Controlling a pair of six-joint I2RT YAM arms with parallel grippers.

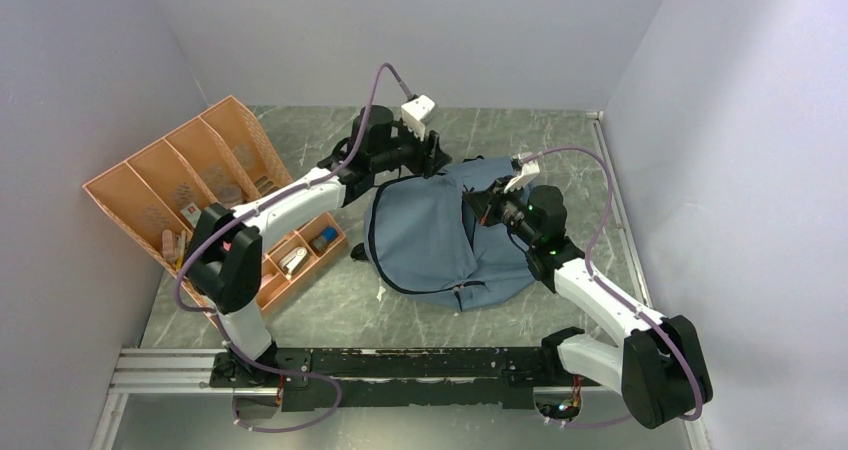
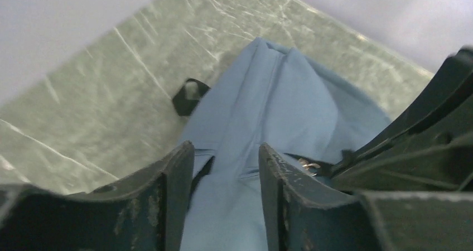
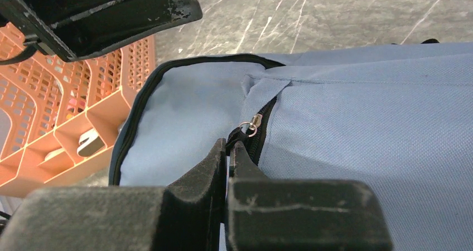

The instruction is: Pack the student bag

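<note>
The blue-grey bag lies on the marbled table, its black zippers showing. In the right wrist view, my right gripper is shut on the black zipper pull, which hangs by a ring from the metal slider. Its fingertips sit close over the zipper line. My left gripper is part open above the bag's far end, with an empty gap between its fingers. The bag's fabric and a black strap loop show below it.
An orange compartment organizer stands at the left, holding several small items such as a white object and a blue-capped item. The right gripper's dark body is close beside the left gripper. Bare table lies in front.
</note>
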